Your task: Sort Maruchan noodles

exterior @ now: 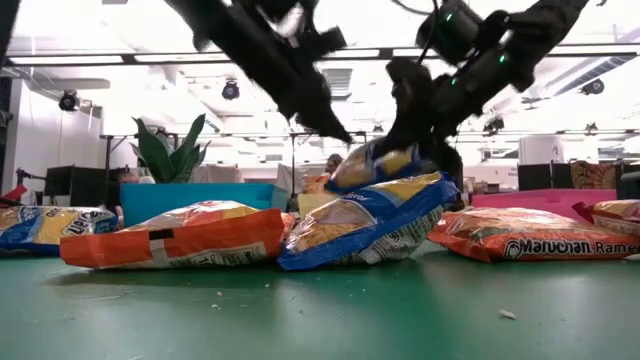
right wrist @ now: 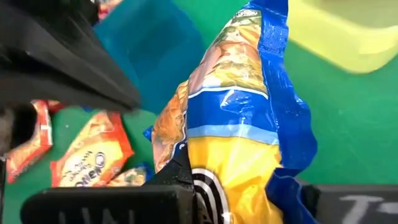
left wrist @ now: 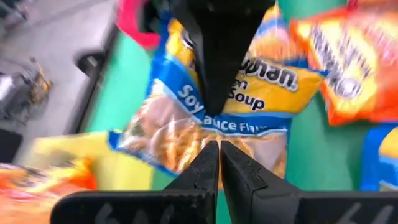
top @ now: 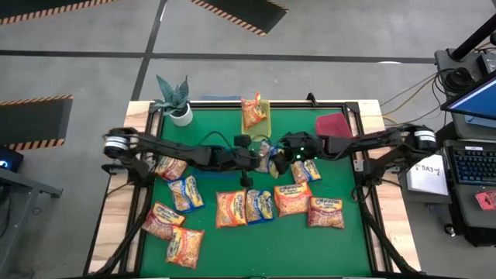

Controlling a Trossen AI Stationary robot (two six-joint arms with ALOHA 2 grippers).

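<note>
A blue-and-yellow soy sauce noodle bag [right wrist: 233, 137] is pinched between the fingers of my right gripper, lifted above the mat. In the low view that bag [exterior: 372, 168] hangs behind another blue-and-yellow bag [exterior: 365, 222] lying on the table. My left gripper is shut with nothing between its fingertips, close to the held bag. Seen from above, the yellow bin [top: 266, 128] has an orange bag [top: 252, 112] in it. The blue bin [right wrist: 152, 50] is partly covered by the left arm from above. At the right stands the pink bin [top: 333, 124].
Orange bags [top: 292, 198] and blue-edged bags [top: 186, 194] lie scattered over the green mat [top: 294, 252], several in a row across the middle. The front of the mat is mostly clear. A potted plant [top: 180, 116] stands at the back left corner.
</note>
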